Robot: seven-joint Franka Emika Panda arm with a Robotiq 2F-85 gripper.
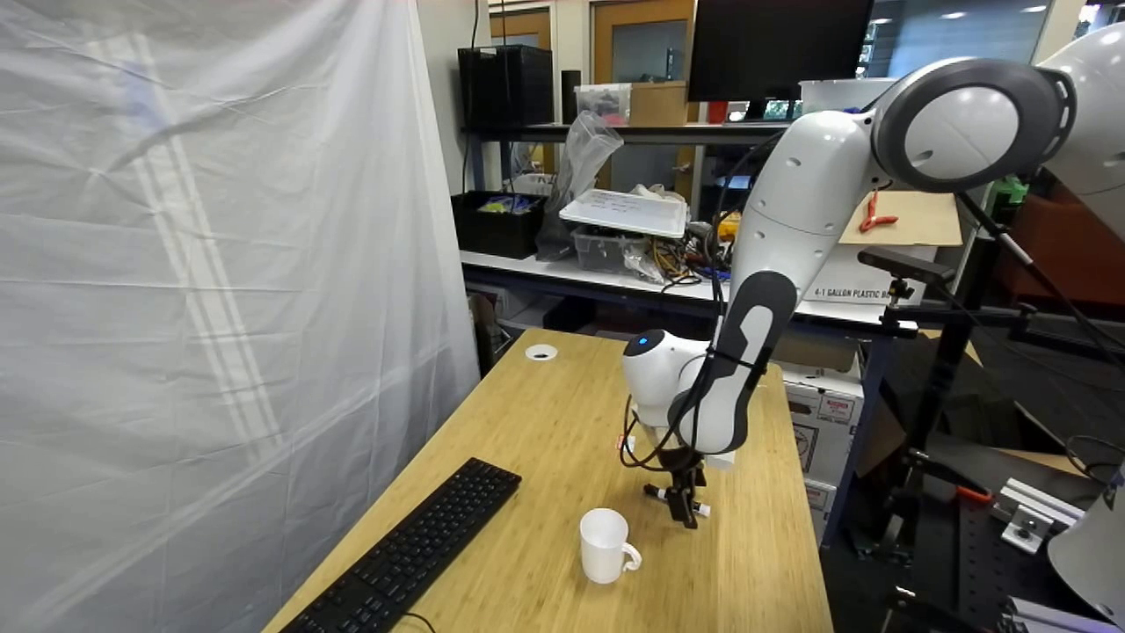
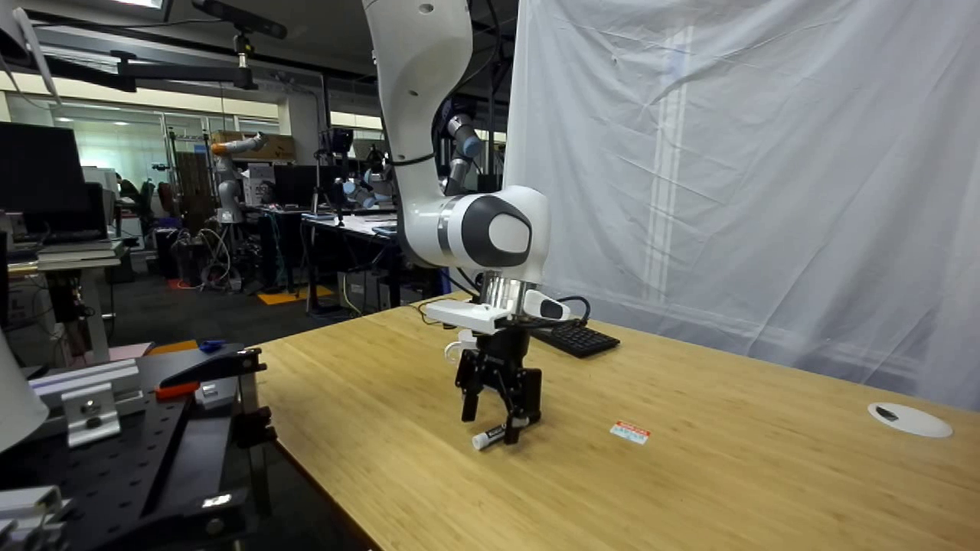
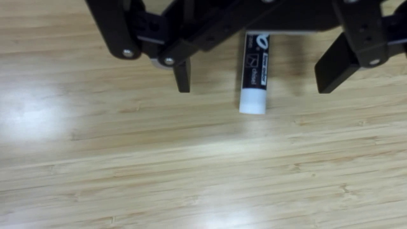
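Observation:
A black-and-white marker (image 3: 254, 70) lies flat on the table, its white end toward the bottom of the wrist view and its other end hidden under the gripper body. My gripper is open above it, one finger on each side and neither touching it in that view. In exterior view 1 the gripper (image 1: 685, 517) points down over the marker (image 1: 702, 510), partly covering it. From exterior view 2, the white end of the marker (image 2: 488, 437) sticks out beside the gripper (image 2: 488, 428).
A white mug (image 1: 604, 545) stands close by the gripper, with a black keyboard (image 1: 417, 549) beyond it. A small red-and-white label (image 2: 630, 431) and a white disc (image 2: 909, 419) lie on the table (image 2: 717, 459). Much of the tabletop is clear.

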